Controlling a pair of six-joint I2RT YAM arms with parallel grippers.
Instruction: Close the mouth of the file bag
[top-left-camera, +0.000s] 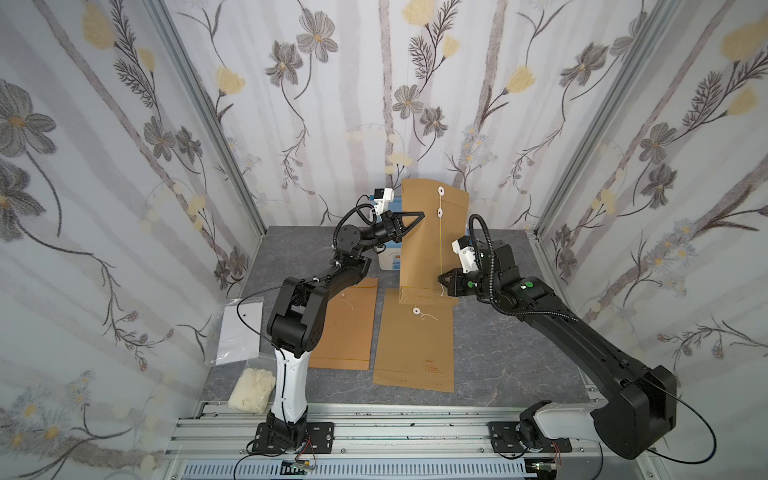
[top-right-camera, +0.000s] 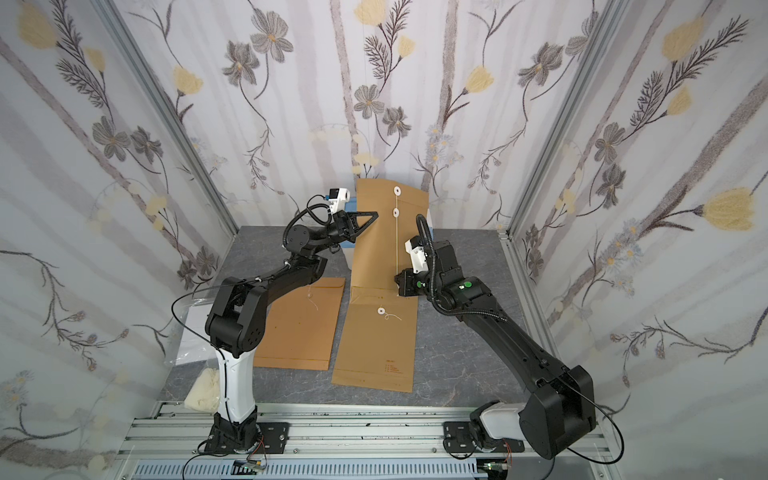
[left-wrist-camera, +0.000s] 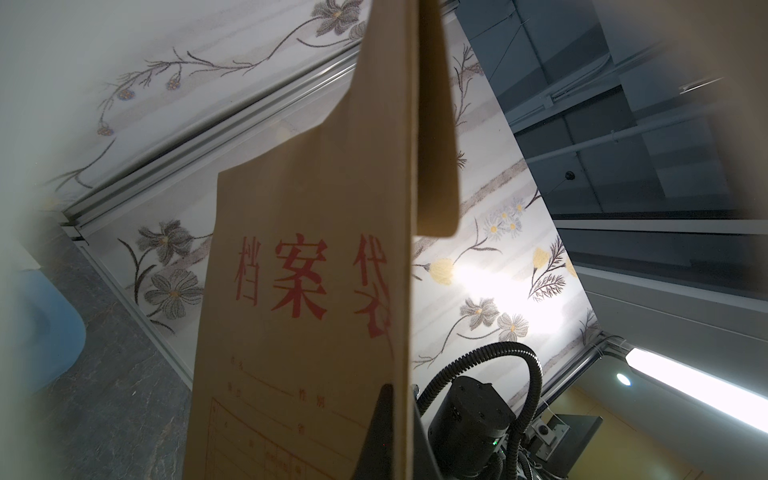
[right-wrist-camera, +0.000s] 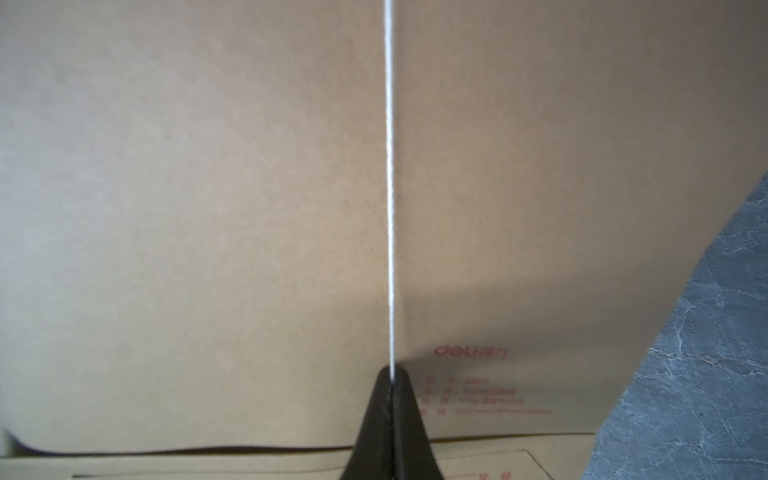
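Note:
A brown file bag (top-left-camera: 422, 256) is held up above the table, its back side with red print showing in the left wrist view. My left gripper (top-left-camera: 420, 214) is shut on the bag's left edge. Near the bag's top are two white buttons, the upper button (top-left-camera: 441, 191) and the lower button (top-left-camera: 440, 213). A string (right-wrist-camera: 390, 200) runs taut from the buttons down to my right gripper, which is shut with the string's end between its fingertips, in front of the bag's lower part.
A second brown file bag (top-left-camera: 412, 352) lies flat below, and an orange-brown bag (top-left-camera: 344, 336) lies to its left. A blue-white box (top-left-camera: 390, 259) stands behind the raised bag. Grey table (top-left-camera: 520, 352) is clear at the right.

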